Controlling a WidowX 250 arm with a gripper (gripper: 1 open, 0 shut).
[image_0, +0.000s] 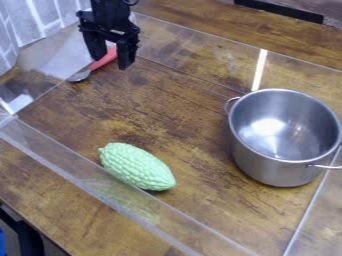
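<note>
My black gripper (110, 52) hangs at the upper left, pointing down over a red utensil (100, 62) with a metal end that lies on the wooden table (174, 110). The utensil is partly hidden behind the gripper, and whether the fingers are open or touch it is not clear. A pale green corn-like object (135, 165) lies in the lower middle. A steel pot (275, 150) with two side handles stands on the right and looks empty.
Clear plastic walls (134, 200) border the work area along the left and front, and also on the right. The middle and back of the table are clear.
</note>
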